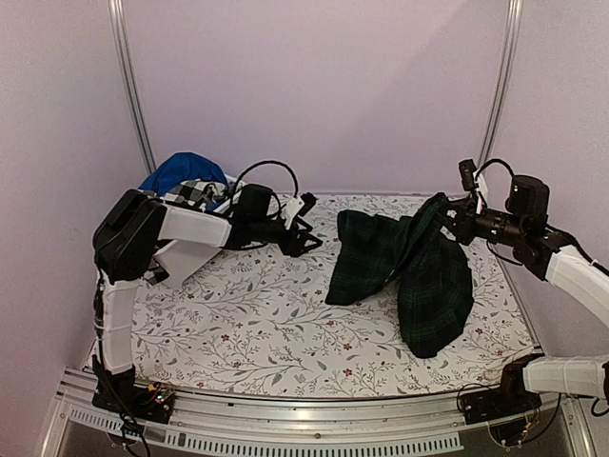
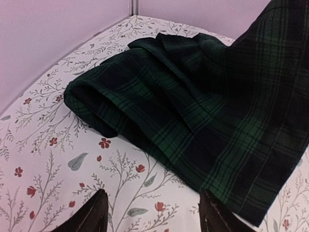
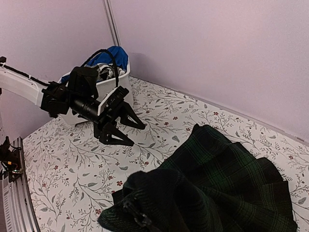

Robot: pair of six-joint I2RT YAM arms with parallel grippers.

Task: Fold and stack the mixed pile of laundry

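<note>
A dark green plaid cloth (image 1: 428, 305) (image 2: 193, 116) (image 3: 227, 183) lies spread and rumpled on the right half of the floral surface, with one part lifted by my right gripper (image 1: 455, 214), which is shut on it. In the right wrist view the bunched held fabric fills the bottom, hiding the fingertips. My left gripper (image 1: 303, 233) hangs open left of the cloth, nothing between its fingers; its left wrist view shows the cloth's folds and a flat corner beyond the fingertips.
A white laundry basket (image 1: 190, 262) (image 3: 123, 89) at the back left holds blue and checked items (image 1: 176, 167), partly behind my left arm. The front middle and left of the floral surface are clear, bounded by pale walls.
</note>
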